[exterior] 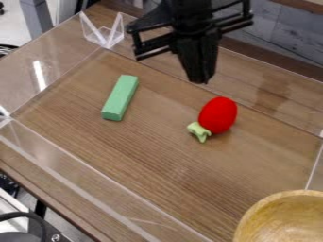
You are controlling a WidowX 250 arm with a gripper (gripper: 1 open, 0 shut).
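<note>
The black gripper [195,57] hangs over the back of the wooden table, shut, with nothing visible between its fingers. Below it to the left a green rectangular block [120,97] lies flat. Below it to the right are a red oval object [218,114] and a small light-green piece [199,131] at its lower left.
A yellow bowl [278,222] sits at the front right corner. A clear plastic object [104,28] is at the back left. The front middle of the wooden table [139,170] is clear. Cables lie beyond the left edge.
</note>
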